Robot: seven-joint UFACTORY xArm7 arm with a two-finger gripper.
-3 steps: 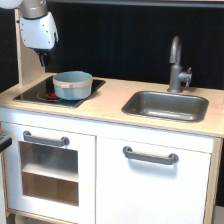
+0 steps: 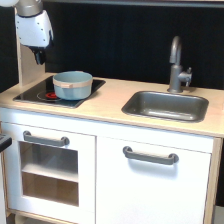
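Note:
The white arm hangs down at the top left, its dark gripper (image 2: pixel 38 54) above and to the left of the pot, apart from it. Too little of the fingers shows to tell whether they are open or shut. A blue-grey pot (image 2: pixel 73 90) stands upright on the black cooktop (image 2: pixel 37 97), towards its right side. Beside the pot, part of a burner (image 2: pixel 52 96) shows red. What lies inside the pot is hard to make out.
A sink (image 2: pixel 166 104) with a dark faucet (image 2: pixel 178 68) is set into the right of the wooden counter (image 2: pixel 108 100), which is bare between cooktop and sink. Below are a cabinet with open-looking shelves (image 2: pixel 49 158) and a white door (image 2: pixel 150 188), both with grey handles.
The arm and its gripper have shifted slightly to the left. Pot, cooktop, sink and cabinet doors look the same.

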